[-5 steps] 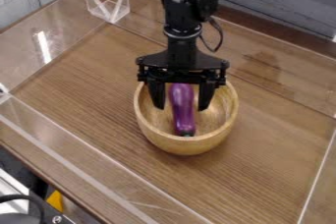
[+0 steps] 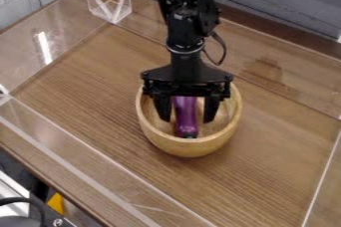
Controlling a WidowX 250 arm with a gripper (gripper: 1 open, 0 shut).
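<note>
The black gripper (image 2: 185,100) hangs from the top centre down into a wooden bowl (image 2: 190,146), its fingers spread open on either side of a long purple object (image 2: 186,117) that lies in the bowl. Whether the fingers touch the object is hard to tell.
A clear plastic or wire holder (image 2: 110,2) stands at the top left. The wooden table (image 2: 94,121) is largely bare around the bowl. Dark cables and a small yellow item (image 2: 55,202) sit at the lower left edge.
The gripper has moved slightly down over the purple object, still open. The bowl has stayed in about the same place.
</note>
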